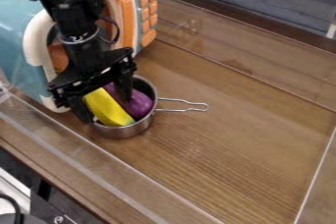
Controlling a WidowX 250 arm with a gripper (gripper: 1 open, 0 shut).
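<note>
A steel pot (141, 123) with a wire handle pointing right stands on the wooden counter. In it lie a yellow banana (108, 109) and a purple eggplant (138, 104). The black gripper (101, 93) is lowered over the pot, fingers open at either side of the contents, partly hiding the eggplant's upper end. Whether the fingers touch either item is unclear.
A light blue and white toy appliance (24, 41) with orange panels stands at the back left, beside the arm. The counter (243, 120) to the right of the pot is clear. A wall runs along the back.
</note>
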